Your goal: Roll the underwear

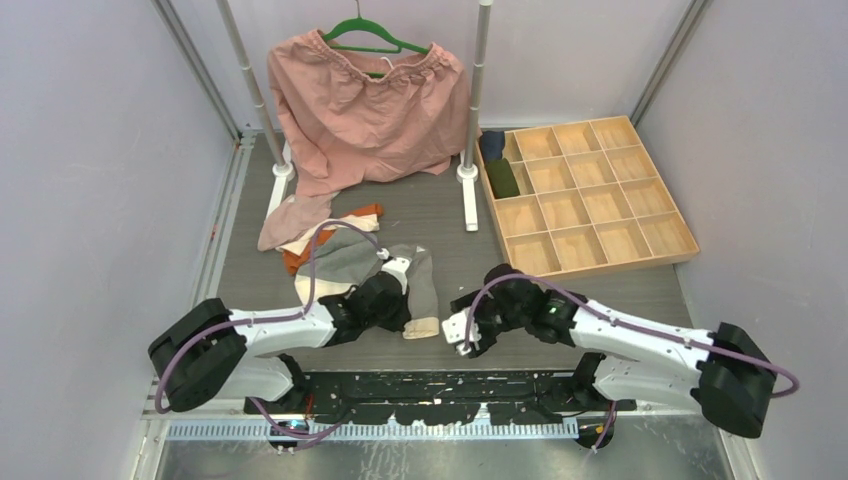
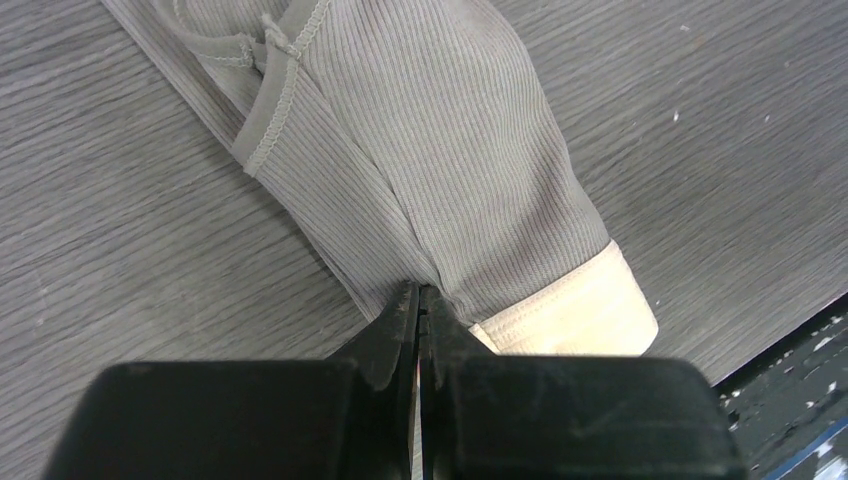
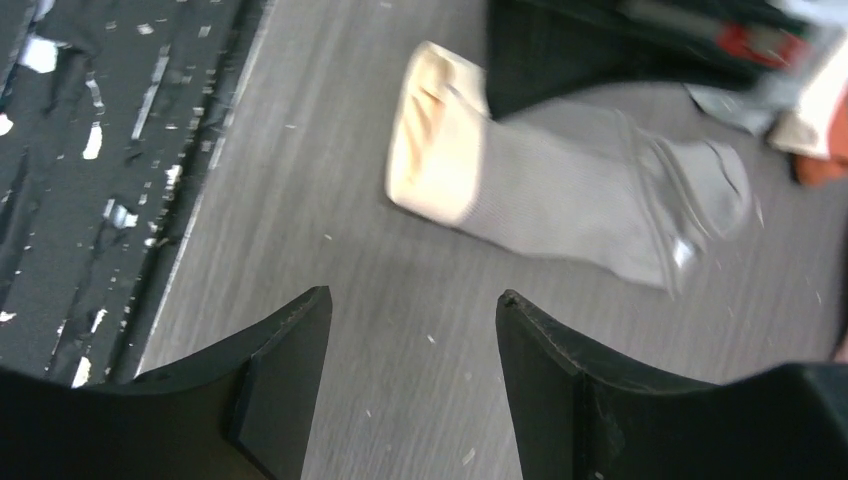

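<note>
The grey underwear [image 1: 421, 290], folded into a narrow strip with a cream waistband [image 2: 575, 310], lies flat on the table. My left gripper is shut at its near side edge, where the cloth gathers into a pinch at the fingertips. In the right wrist view the waistband end [image 3: 435, 150] lies beyond my right gripper, whose fingers stand apart with bare table between them. Motion blurs that view. Seen from the top, the right gripper is just right of the waistband, not touching it.
More garments, grey [image 1: 345, 255] and orange [image 1: 296, 260], lie in a pile behind the left arm. Pink shorts [image 1: 370, 110] hang at the back. A wooden divided box [image 1: 590, 268] stands at the right, with rolled dark items [image 1: 502, 180] in it.
</note>
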